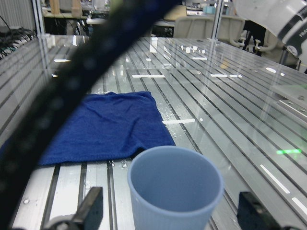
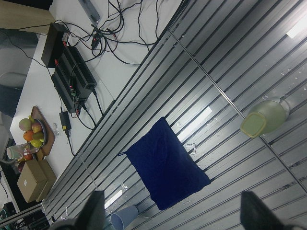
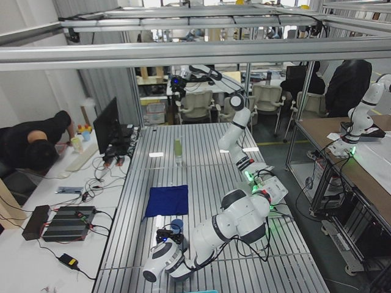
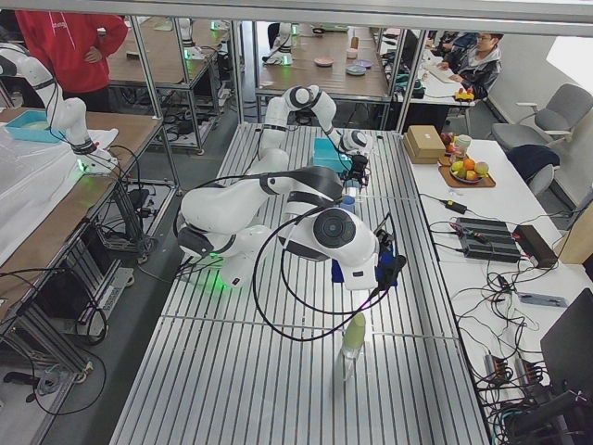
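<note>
A light blue cup [image 1: 175, 191] stands directly in front of my left gripper [image 3: 165, 237], between its two fingertips, which are apart at the bottom of the left wrist view. A folded dark blue cloth [image 3: 167, 201] lies flat beyond the cup. A bottle with a green upper part [image 3: 178, 149] stands farther back on the slatted table [image 4: 232, 389]. My right gripper [image 3: 178, 85] is raised high, looking down on cloth, bottle and cup; its fingertips sit wide apart in the right wrist view, nothing between them.
A turquoise bin [image 4: 326, 151] is at one end of the table. A white side desk [image 3: 55, 256] holds black boxes, cables, a monitor and a fruit plate [image 4: 469, 171]. The table's middle and bottle end are mostly clear.
</note>
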